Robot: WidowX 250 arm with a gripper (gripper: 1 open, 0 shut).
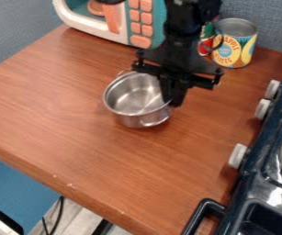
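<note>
A steel pot sits on the wooden table, near its middle. My black gripper comes down from the top and is at the pot's right rim; whether its fingers are shut on the rim cannot be told.
A toy microwave stands at the back left. Two cans, one yellow and one partly hidden, are at the back right. A toy stove fills the right edge. The table's left and front are clear.
</note>
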